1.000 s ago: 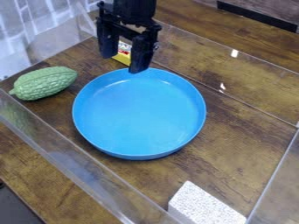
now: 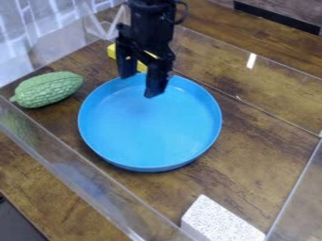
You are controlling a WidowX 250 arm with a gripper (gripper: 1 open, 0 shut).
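Note:
My black gripper (image 2: 141,75) hangs open over the back part of a round blue plate (image 2: 149,127), with nothing visible between its fingers. A yellow object (image 2: 116,51) is partly hidden behind the gripper at the back. A green bumpy vegetable, like a bitter melon (image 2: 48,88), lies left of the plate.
A white speckled block (image 2: 220,220) lies at the front right. The wooden floor (image 2: 251,94) right of the plate is clear. Clear plastic walls run along the left and right edges.
My gripper has moved a little toward the front, further over the blue plate. The other objects have stayed where they were.

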